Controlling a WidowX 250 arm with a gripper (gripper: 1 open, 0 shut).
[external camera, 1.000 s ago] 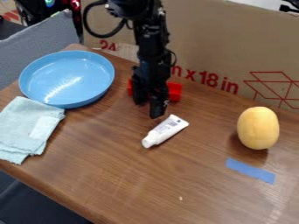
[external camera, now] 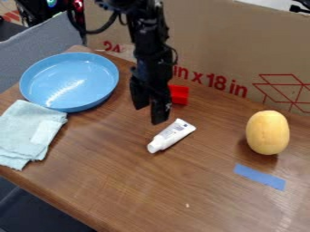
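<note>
My black gripper [external camera: 150, 101] hangs low over the wooden table at the centre, open, its fingers pointing down. Just behind and right of it sits a red block [external camera: 179, 95], partly hidden by the gripper. In front lies a white tube [external camera: 171, 137], apart from the gripper. A blue plate [external camera: 68, 83] is to the left, and a yellow oval object [external camera: 267, 132] stands on the right.
A folded pale cloth [external camera: 24, 136] lies at the left edge, and a strip of blue tape [external camera: 259, 178] at the right. A cardboard panel [external camera: 237, 50] closes off the back. The front of the table [external camera: 169, 195] is otherwise clear.
My gripper has shifted slightly left from where it was a second ago, in front of the red block. The other things have not visibly moved.
</note>
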